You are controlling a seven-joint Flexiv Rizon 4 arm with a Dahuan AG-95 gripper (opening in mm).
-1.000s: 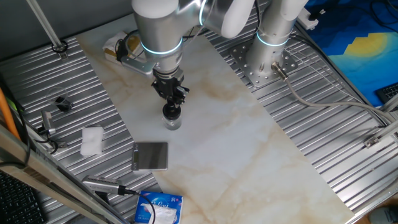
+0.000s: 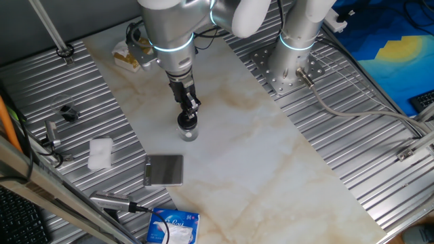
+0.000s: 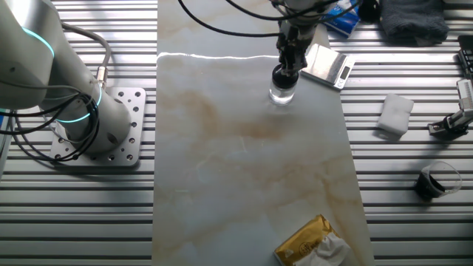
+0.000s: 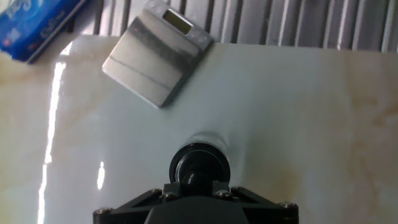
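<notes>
A small clear jar (image 3: 281, 96) with a black lid (image 4: 199, 163) stands upright on the marbled board. My gripper is directly over it, fingers pointing down. In the wrist view the lid's dark knob sits between the fingers, which look shut on it from both sides. From exterior view 1, the gripper (image 2: 189, 113) reaches the top of the lid, and the jar's clear body (image 2: 188, 135) shows beneath. The lid appears seated on the jar; the exact contact of the finger pads is hard to make out, black on black.
A silver scale (image 2: 163, 170) lies close to the jar, near the board's edge. Beyond it is a blue tissue pack (image 2: 175, 224). A yellow pack (image 3: 309, 240), a white block (image 3: 396, 114) and a clear cup (image 3: 442, 179) stand farther off. Much of the board is bare.
My wrist has turned and the arm has shifted slightly to the left in exterior view 1, while the fingertips stay at the lid. The jar stands in the same place.
</notes>
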